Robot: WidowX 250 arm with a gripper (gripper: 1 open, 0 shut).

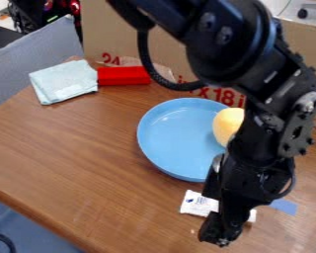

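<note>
My black gripper (pixel 221 222) hangs low at the lower right, over a white tube (pixel 197 203) that lies on the wooden table below the blue plate. The gripper hides part of the tube, and I cannot tell whether its fingers are open or shut. A round blue plate (pixel 172 137) holds a pale yellow round object (pixel 227 121), partly behind my arm. A small light blue item (pixel 284 206) shows right of the gripper.
A folded pale cloth (pixel 62 81) and a red block (pixel 122 75) lie at the back left, before a cardboard box (pixel 166 32). The wooden table (pixel 68 158) is otherwise clear at the left.
</note>
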